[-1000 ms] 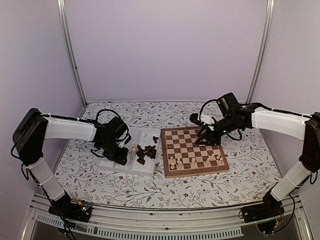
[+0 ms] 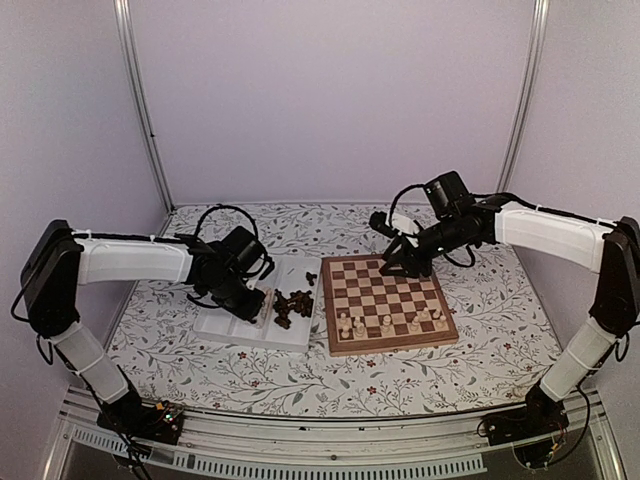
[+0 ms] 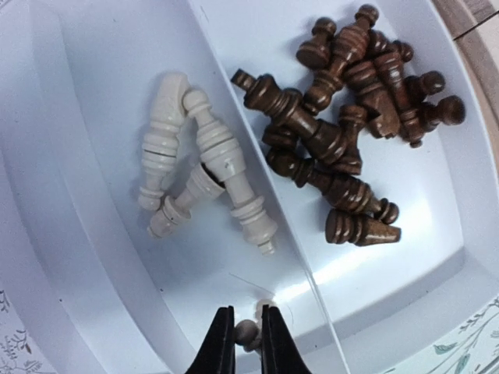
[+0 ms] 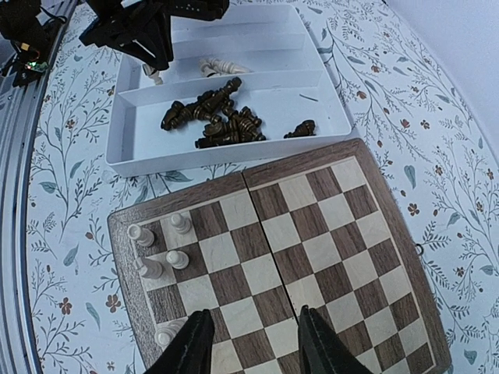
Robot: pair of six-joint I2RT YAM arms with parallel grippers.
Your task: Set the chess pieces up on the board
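Observation:
My left gripper is low in the white piece compartment of the tray (image 2: 268, 340). Its fingers stand close together around the round head of a pale piece (image 3: 246, 333); whether they grip it cannot be told. Another pale head (image 3: 265, 304) shows just beyond. Farther up that compartment lie white pieces (image 3: 222, 152), clear of the fingers. Over the far part of the chessboard (image 2: 393, 348) hangs my right gripper, open and empty. Several white pieces (image 4: 178, 259) stand upright along one edge of the board.
Dark brown pieces (image 3: 335, 148) lie heaped in the neighbouring compartment, past a thin divider (image 3: 261, 167). One dark piece (image 4: 301, 128) lies apart from the heap. Most squares on the board are bare, and the flowered tabletop (image 2: 300, 385) in front is clear.
My left gripper has moved slightly right within the tray. My right arm has shifted a little up and left above the board.

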